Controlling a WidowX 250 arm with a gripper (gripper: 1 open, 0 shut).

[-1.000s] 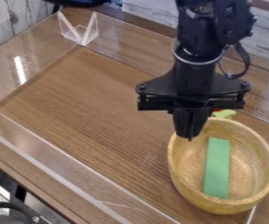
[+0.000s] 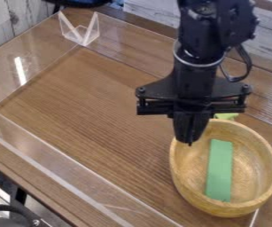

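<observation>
The black gripper hangs over the left rear rim of a wooden bowl at the lower right, its body filling the upper right. Its fingertips are small and mostly hidden below the body; they look shut, with nothing seen between them. A green oblong block lies inside the bowl. A small green item shows partly behind the gripper, just beyond the bowl.
The wooden table is clear across the middle and left. A white wire-like holder stands at the back left. Cables and dark fixtures sit at the left and top edges.
The gripper has shifted very slightly to the left. The bowl and the block inside it look unchanged.
</observation>
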